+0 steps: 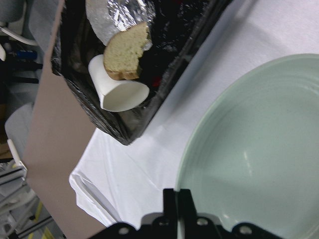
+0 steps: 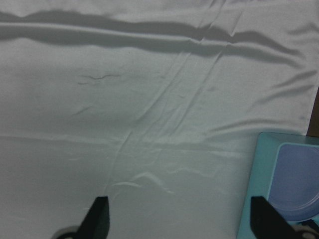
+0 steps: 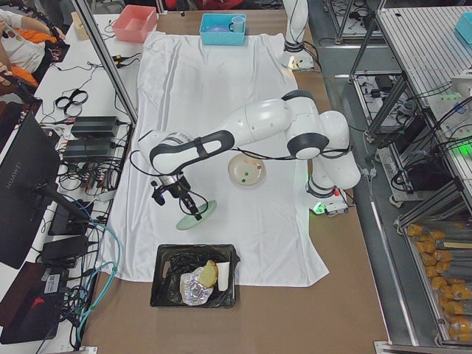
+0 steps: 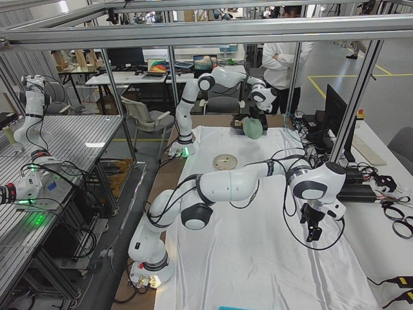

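My left gripper is shut on the rim of a pale green plate (image 1: 249, 144), held above the white cloth beside a black bin (image 3: 162, 295) lined with a bag. The bin holds crumpled foil (image 1: 114, 15), a bread slice (image 1: 122, 55) and a white paper cup (image 1: 117, 94). A cream plate (image 3: 245, 168) with small green bits lies on the cloth. My right gripper (image 4: 312, 236) stands open over the cloth, with nothing between its fingers in the right wrist view.
A blue container (image 3: 212, 37) with a cup sits at the far end of the cloth; a pink bin (image 3: 133, 22) is on the side table, along with cables, monitors and metal posts. Much of the cloth is clear.
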